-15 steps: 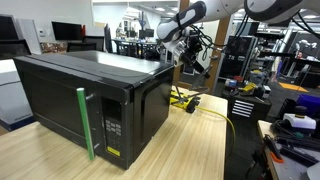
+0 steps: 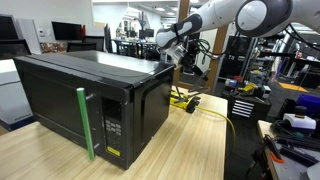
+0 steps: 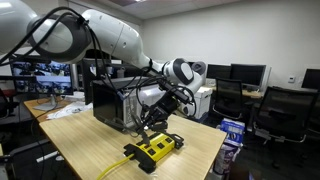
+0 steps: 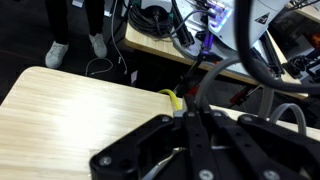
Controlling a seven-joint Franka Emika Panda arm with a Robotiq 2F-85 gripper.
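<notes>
A yellow-and-black device (image 3: 163, 147) lies on the wooden table (image 3: 88, 135), with a yellow cord (image 3: 112, 167) running from its near end. My arm (image 3: 130, 45) arches in from the left and bends down toward this device. In exterior view 2 my gripper (image 3: 152, 127) hangs low over its left part; whether they touch is unclear. Its fingers are small and dark there, so I cannot make out how they stand or what is between them. The wrist view looks across the table, with dark gripper parts (image 4: 205, 150) along the bottom and no clear fingertips.
A large black microwave (image 2: 75, 100) with a green strip (image 2: 86, 125) on its front edge stands on the table. Grey cable loops (image 4: 205, 85) cross the wrist view. Bare tabletop (image 4: 70, 120) stretches across the left of that view. Black office chairs (image 3: 285, 95) stand beyond the table.
</notes>
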